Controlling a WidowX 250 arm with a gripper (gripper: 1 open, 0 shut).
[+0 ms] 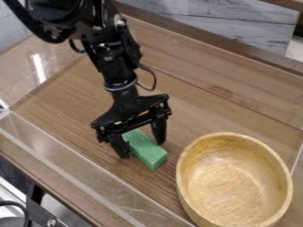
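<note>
My black gripper (130, 133) hangs low over the wooden table, its fingers around the upper end of a green block (151, 154) that lies slanted near the front edge. The block's lower part shows below the fingers; whether the fingers press on it, I cannot tell.
A cream oval bowl (235, 186) stands to the right of the block, close by. The table (213, 89) is bare behind and to the left. A pale marble-like panel lies along the back.
</note>
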